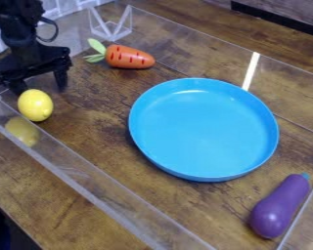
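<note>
The black gripper (35, 70) is at the upper left, low over the table behind the yellow lemon (35, 105), apart from it; its fingers are dark and hard to make out. A carrot with green leaves (126, 57) lies to the right of the gripper. A large blue plate (203, 130) occupies the centre right, and a purple eggplant (280, 205) lies at the bottom right.
Clear plastic walls (107, 200) run along the left and bottom of the wooden surface. A white wire-like object (110, 20) stands at the top. Bare wood lies between the lemon and the plate.
</note>
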